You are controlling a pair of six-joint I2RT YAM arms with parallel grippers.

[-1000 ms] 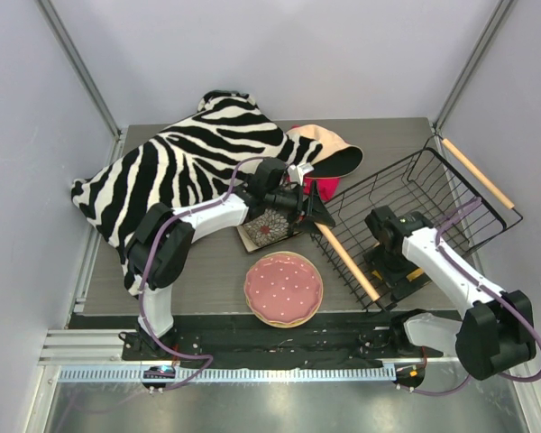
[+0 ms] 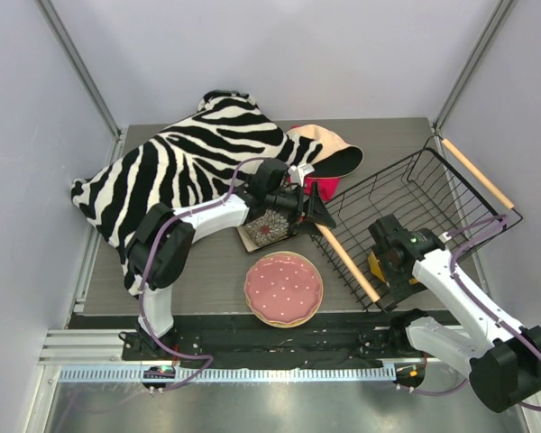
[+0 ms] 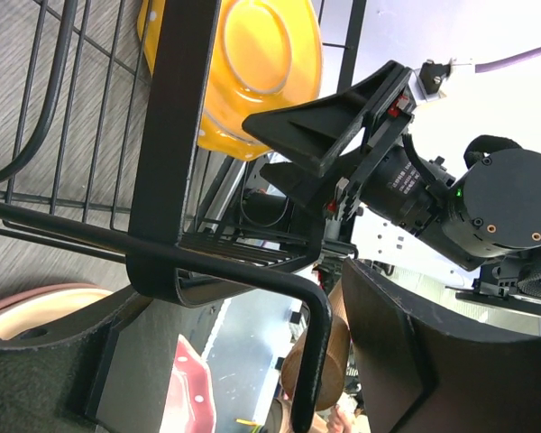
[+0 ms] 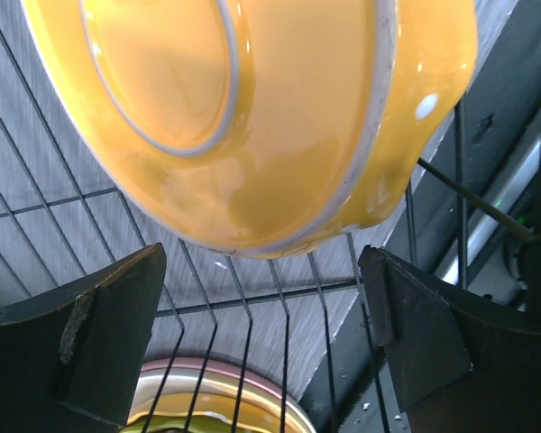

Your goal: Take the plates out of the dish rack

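Observation:
The wire dish rack [image 2: 406, 189] fills the right side of the table. A yellow plate [image 4: 252, 108] stands in it, mostly under my right arm in the top view. My right gripper is open just beside that plate's lower edge, nothing between its fingers. My left gripper [image 2: 311, 212] is at the rack's left end by its wooden handle [image 2: 347, 262]; in the left wrist view its fingers are part open around the rack's black wire frame. A pink plate [image 2: 283, 289] lies on the table left of the rack.
A zebra-striped cloth [image 2: 153, 171] covers the back left. A patterned item [image 2: 266, 230] lies partly under the left gripper and a red cloth [image 2: 325, 185] lies behind it. The table's front left is clear.
My right arm has moved a little toward the front right since about a second ago, uncovering part of the yellow plate. The left arm looks unchanged.

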